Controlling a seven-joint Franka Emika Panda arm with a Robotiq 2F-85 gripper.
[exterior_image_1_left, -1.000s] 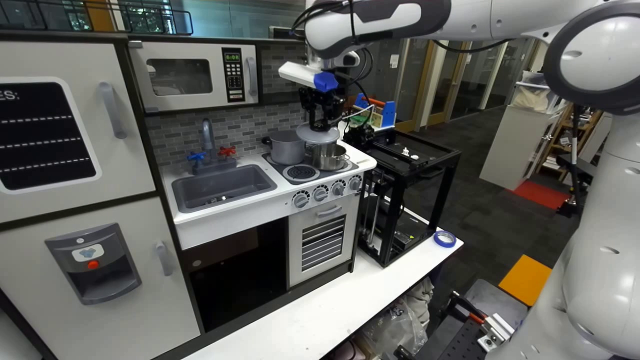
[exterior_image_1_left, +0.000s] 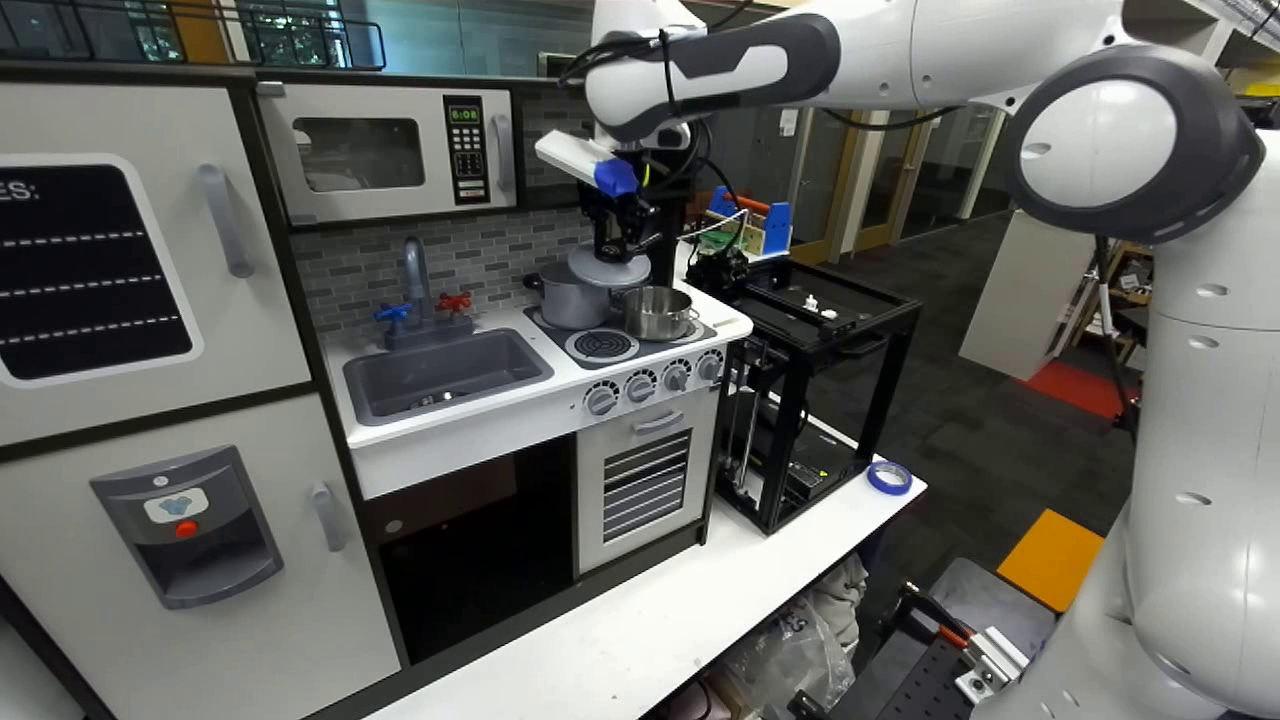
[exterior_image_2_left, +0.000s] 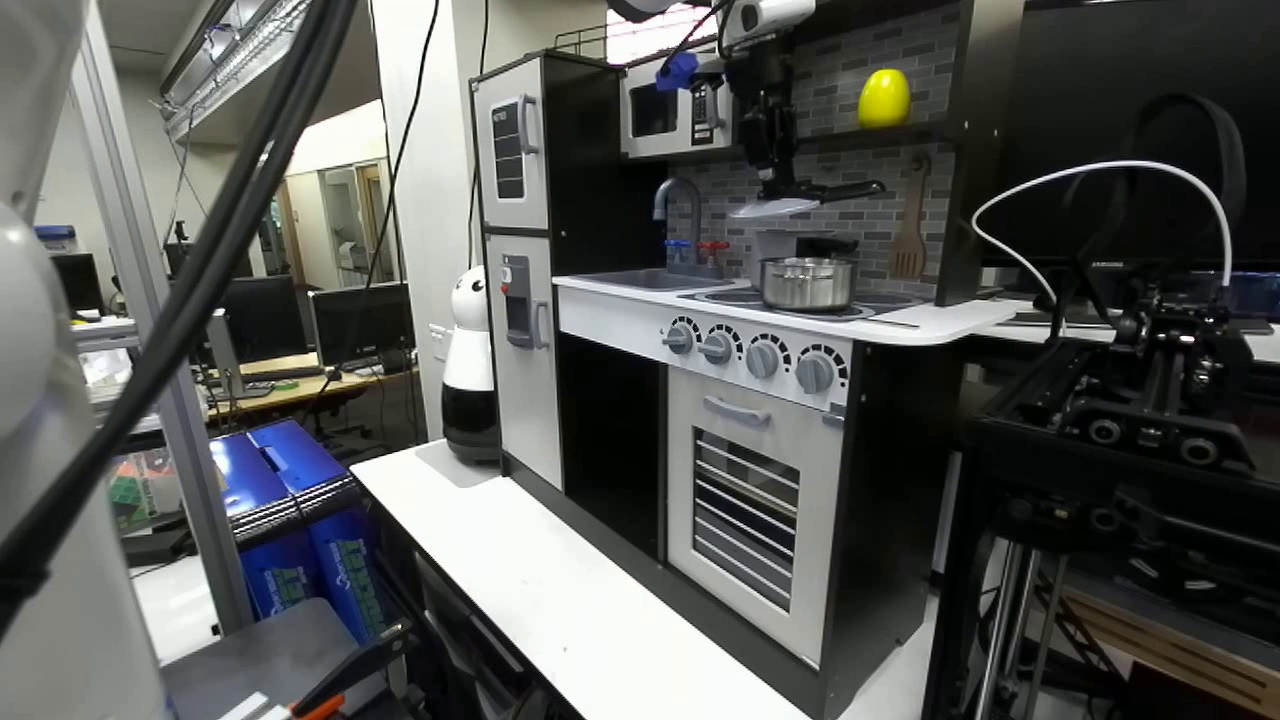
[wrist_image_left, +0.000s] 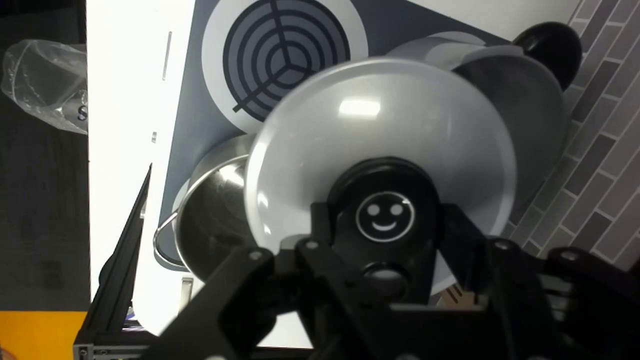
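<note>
A grey lid (wrist_image_left: 384, 120) hangs level from my gripper, which is shut on its black handle (wrist_image_left: 384, 180) with the smiley face. Seen from the wrist, the lid lies partly across a grey pot (wrist_image_left: 534, 114) with black grips and partly across a steel pot (wrist_image_left: 210, 210). In exterior view 1 the lid (exterior_image_1_left: 609, 266) is over the right part of the grey pot (exterior_image_1_left: 570, 300). The steel pot (exterior_image_1_left: 657, 314) stands open in front. From the other side, the lid (exterior_image_2_left: 774, 209) shows clear space above the steel pot's rim (exterior_image_2_left: 807, 264).
A bare burner (wrist_image_left: 285, 57) is free beside the pots. The tiled wall (wrist_image_left: 600, 120) rises close behind them. Left of the stove is the sink (exterior_image_1_left: 444, 372) with its tap (exterior_image_1_left: 416, 276); the microwave (exterior_image_1_left: 396, 150) hangs above. A black frame machine (exterior_image_1_left: 816, 312) stands to the right.
The arm has carried the lid leftward in exterior view 1, from above the steel pot toward the grey pot. Both pots stay where they were.
</note>
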